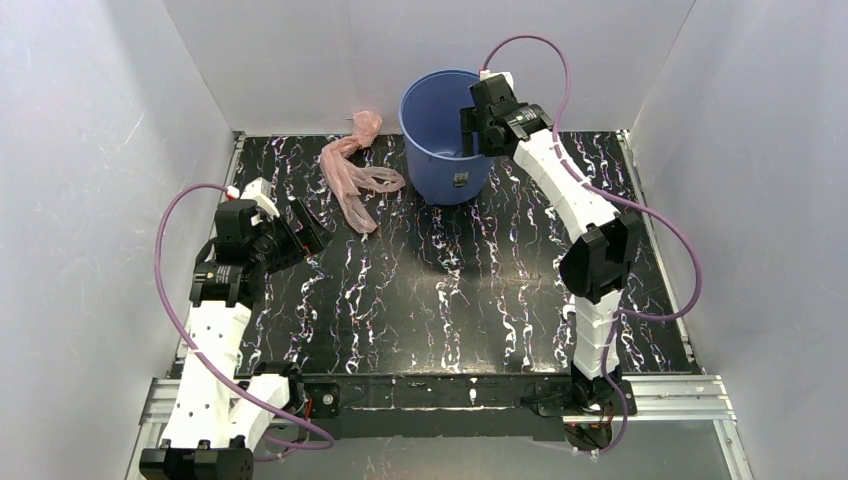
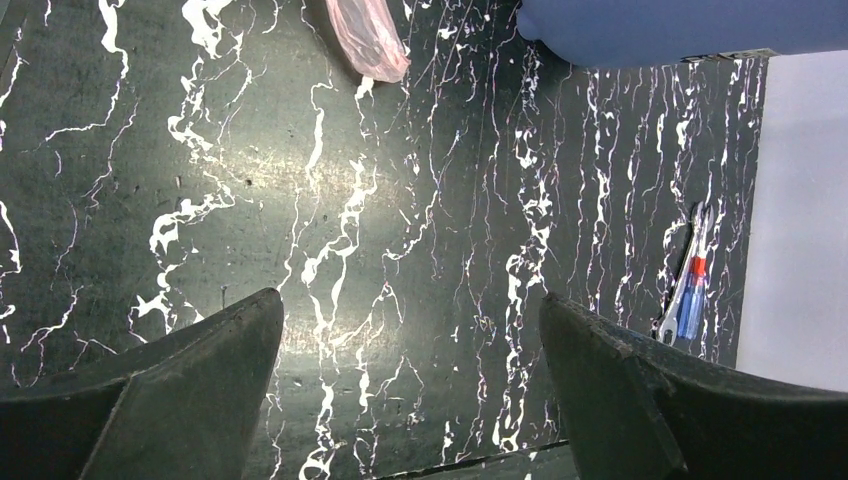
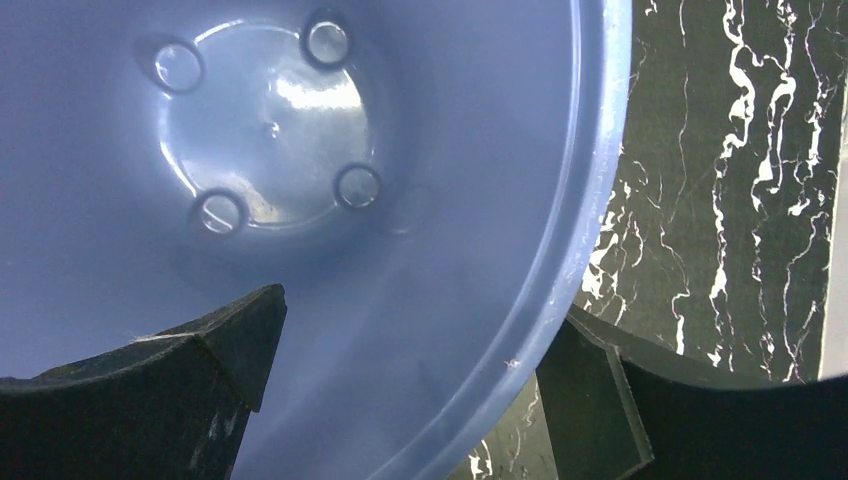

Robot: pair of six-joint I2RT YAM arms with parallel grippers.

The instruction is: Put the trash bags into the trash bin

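Observation:
A pink plastic trash bag (image 1: 350, 180) lies on the black marbled table, left of the blue trash bin (image 1: 435, 180); part of the bag (image 2: 370, 40) shows at the top of the left wrist view. My right gripper (image 1: 470, 130) is open over the bin's right rim, one finger inside the bin and the other outside, as the right wrist view shows. The bin's interior (image 3: 270, 130) looks empty. My left gripper (image 1: 305, 225) stands open above the left of the table, with nothing between its fingers.
Wrenches and a blue-red screwdriver (image 2: 692, 300) lie on the table's right side, mostly hidden by the right arm in the top view. Grey walls enclose the table. The front middle of the table is clear.

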